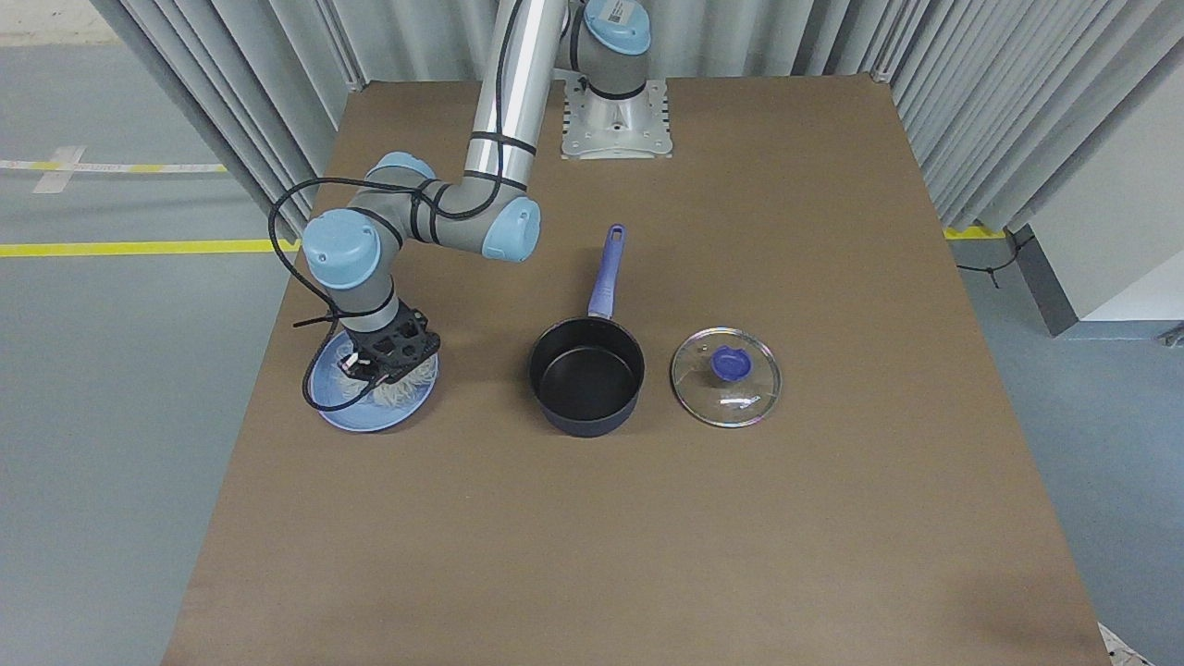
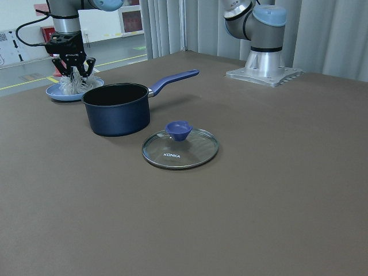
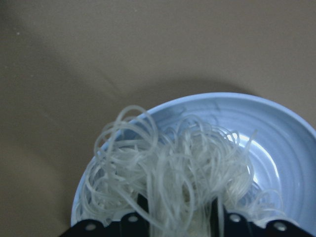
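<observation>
A light blue plate (image 1: 383, 411) on the table's left holds a tangle of white, glassy noodles (image 3: 173, 177). My gripper (image 2: 77, 66) is down in that tangle, pointing at the plate; in the wrist view strands fill the space between its black fingers, and I cannot tell whether they are closed on them. A dark saucepan (image 1: 585, 377) with a blue handle (image 1: 607, 266) stands right of the plate. A glass lid (image 1: 727, 394) with a blue knob (image 2: 179, 129) lies flat to the pan's right.
The brown table (image 1: 666, 533) is clear across its front and right. My arm's base (image 2: 264, 75) sits at the back edge. Curtains hang behind the table.
</observation>
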